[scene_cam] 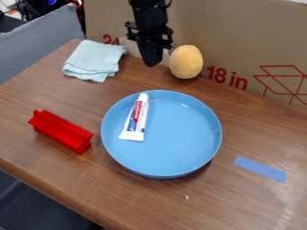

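My black gripper (153, 52) hangs at the top centre, pointing down, beside a yellow egg-shaped object (186, 62) against the cardboard backdrop; its fingers look closed, with nothing visible between them. A white toothpaste tube (135, 118) lies on the left part of a blue plate (186, 146). A red object (61, 132) lies left of the plate, and a folded light-blue cloth (92, 59) lies at the back left.
The wooden table (144, 202) is clear at the front and right, apart from a strip of blue tape (260, 169). A cardboard wall (258, 54) closes the back. A grey surface (36, 45) borders the left.
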